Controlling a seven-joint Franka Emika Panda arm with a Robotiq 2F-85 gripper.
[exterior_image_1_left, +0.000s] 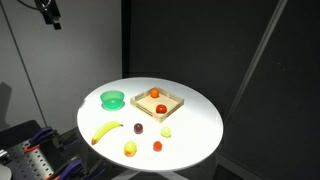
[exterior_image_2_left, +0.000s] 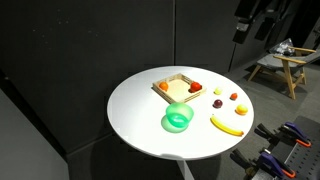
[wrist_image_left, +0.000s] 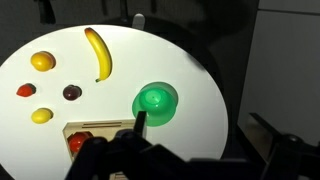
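High above the white table, my gripper hangs with its two dark fingers spread wide apart, nothing between them. Only its lower end shows at the top left of the first exterior view. A green bowl sits toward the table's left side, and the wrist view has the bowl just beyond the fingers. The shallow wooden box holds a tomato and an orange fruit. Lying loose are a banana, a dark plum, a lemon, a small red fruit and a yellow-orange fruit.
The round white table has broad free room at its far end from the arm, in the second exterior view. Dark walls stand behind it. Black and blue gear and dark bars are on the arm's side of the table.
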